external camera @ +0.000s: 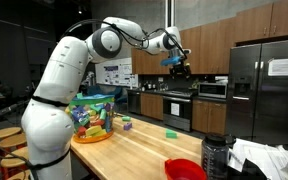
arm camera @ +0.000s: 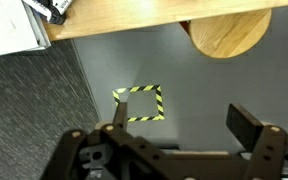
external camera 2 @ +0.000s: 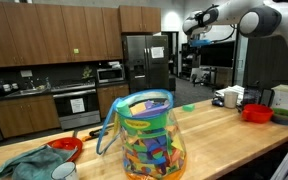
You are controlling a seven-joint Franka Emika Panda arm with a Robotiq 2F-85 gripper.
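High above the table, my gripper [external camera: 178, 72] hangs at the end of the raised arm. In the wrist view its two dark fingers stand wide apart, one finger [arm camera: 72, 150] at the lower left and the other at the lower right, with only floor visible between them. Below, the wooden table [external camera: 134, 155] carries a green block [external camera: 171, 134] and a small purple item [external camera: 126, 124] with something next to it. A red bowl [external camera: 183, 169] lies near the front. Nothing touches the gripper.
A mesh bin of colourful toys [external camera: 91, 122] stands by the arm's base. A black canister [external camera: 215, 153] and white cloths [external camera: 264, 158] sit at the right. A stool [arm camera: 228, 33] is beside the table edge. The table's middle is mostly clear.
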